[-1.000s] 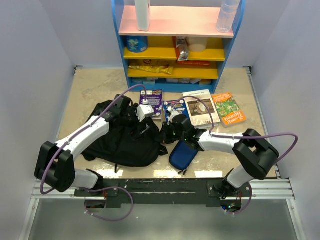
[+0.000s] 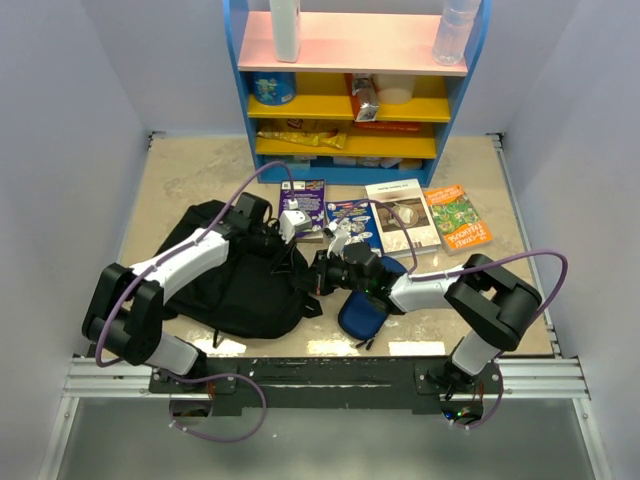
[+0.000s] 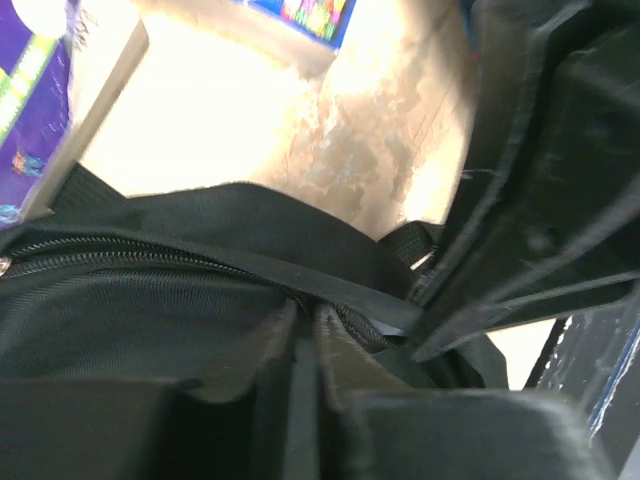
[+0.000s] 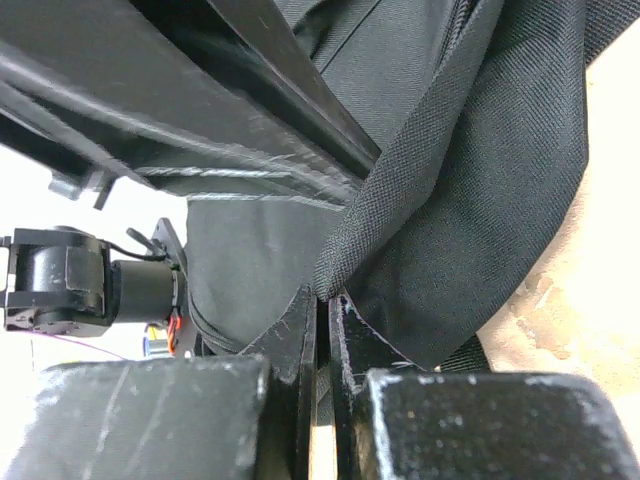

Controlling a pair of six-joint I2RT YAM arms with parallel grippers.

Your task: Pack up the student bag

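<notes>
A black backpack (image 2: 240,305) lies on the left of the table, its zip (image 3: 130,255) showing in the left wrist view. My left gripper (image 2: 285,262) is over the bag's right part, its fingers low at the zip; the blurred tips hide what lies between them. My right gripper is shut at the bag's edge, on a narrow fold of black fabric (image 4: 385,190). The two grippers are close together.
A blue pouch (image 2: 360,320) lies beneath the right arm. Books (image 2: 400,200) and workbooks (image 2: 460,215) lie behind, before a shelf unit (image 2: 350,175) of goods. The table's right front is clear.
My right gripper has moved left onto the bag's edge beside the left one. The left arm has shifted slightly to the right, and the bag's edge has shifted a little.
</notes>
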